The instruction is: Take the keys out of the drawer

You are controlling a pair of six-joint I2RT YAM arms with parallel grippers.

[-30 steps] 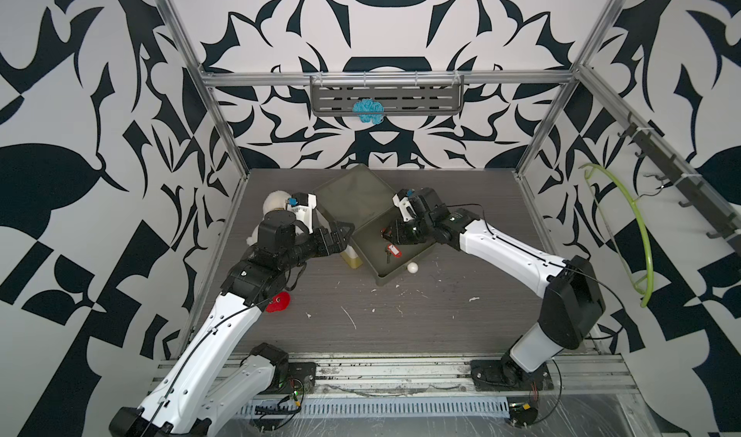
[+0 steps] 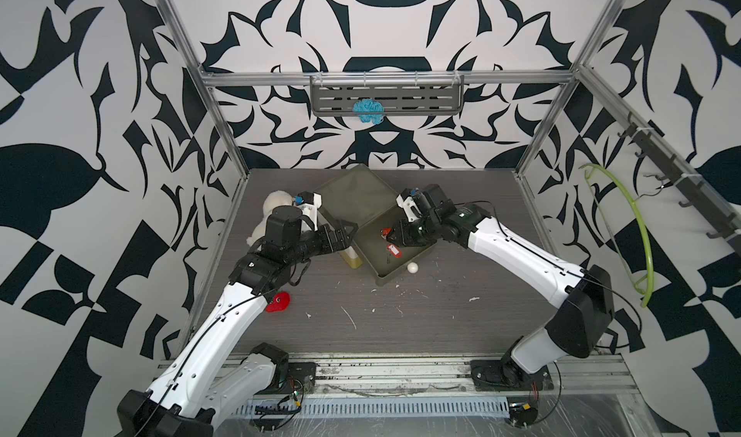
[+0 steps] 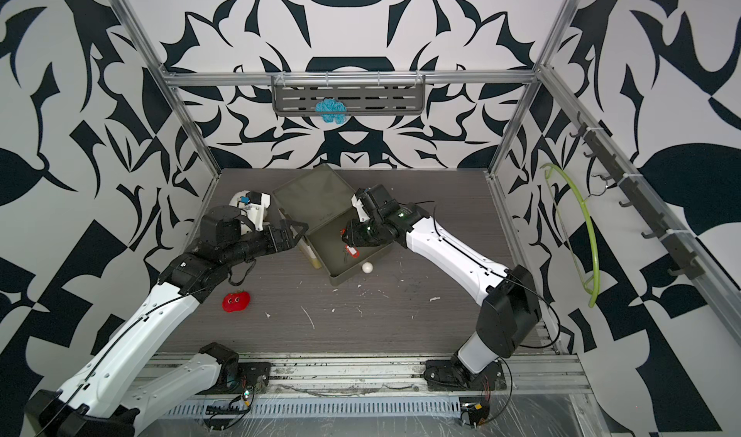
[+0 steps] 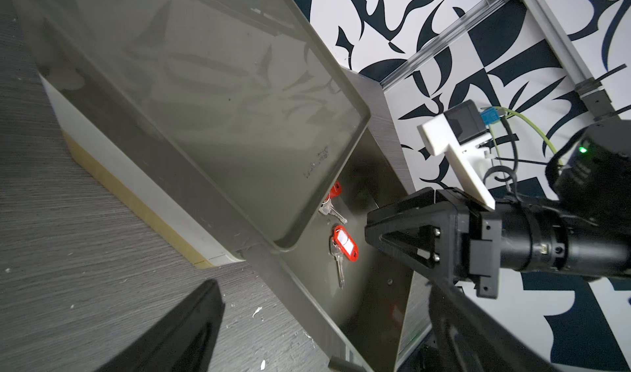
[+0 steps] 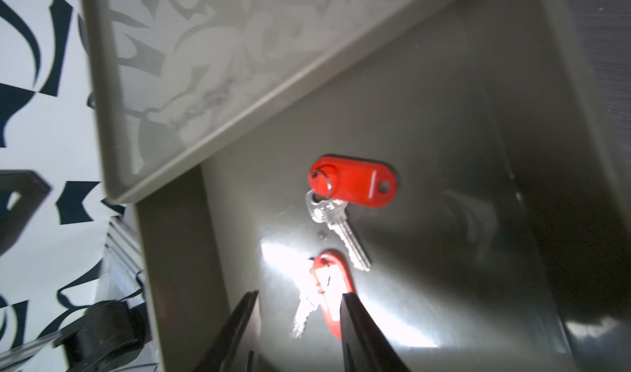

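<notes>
An olive-grey drawer (image 2: 382,271) stands on the table with a lid-like tray (image 4: 197,109) over part of it. Inside lie two keys with red tags: one tag (image 5: 358,180) with its key (image 5: 348,237), another tag (image 5: 335,286) with its key (image 5: 302,316) nearer my right gripper. That gripper is over the drawer, its fingers part open with nothing held; some of the second key is between them in view. My left gripper stands open at the drawer's left, holding nothing.
A white ball (image 2: 413,268) lies in front of the drawer. A red toy (image 3: 236,301) is at front left, a pale plush toy (image 2: 276,202) behind my left arm. The front of the table is mostly clear.
My right gripper and arm have shifted slightly to the right in the top left view. My left arm has moved slightly. The drawer looks unchanged.
</notes>
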